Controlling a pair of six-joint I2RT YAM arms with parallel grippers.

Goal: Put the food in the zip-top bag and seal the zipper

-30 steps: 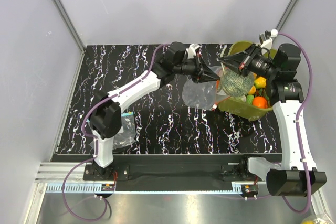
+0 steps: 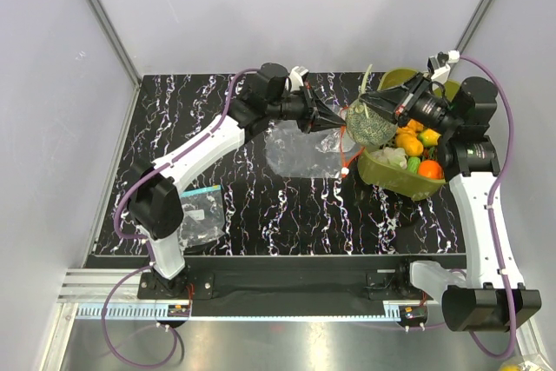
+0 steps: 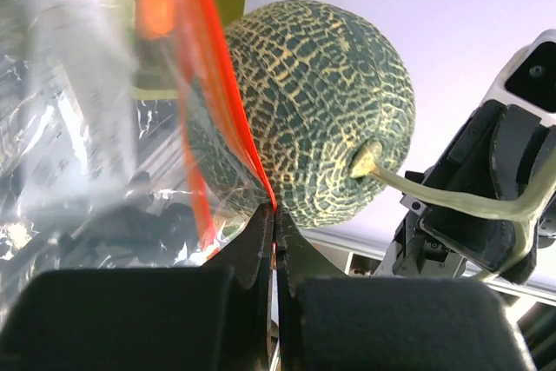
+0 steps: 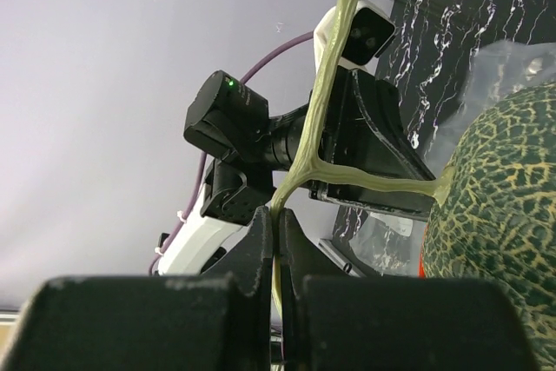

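A clear zip bag with an orange-red zipper strip [image 3: 228,84] hangs from my left gripper, which is shut on its edge. In the top view the bag [image 2: 300,152] spreads left and below that gripper [image 2: 340,122]. A round green netted melon [image 3: 317,102] hangs by its pale forked stem [image 4: 323,93], pinched in my right gripper. Against the bag's zipper edge, the melon [image 2: 369,126] sits close beside the opening; I cannot tell whether any part is inside. The right gripper [image 2: 365,100] is above it in the top view.
Behind and right of the melon stands an olive-green basket [image 2: 395,180] of fruit and vegetables, including an orange [image 2: 430,168]. Another zip bag with a blue-green strip [image 2: 201,215] lies flat at the left front. Dark marbled table [image 2: 261,215] is clear at front centre.
The left gripper has shifted left, and the bag has moved to the left with it. The melon swings on its stem, while the right arm stays nearly still.
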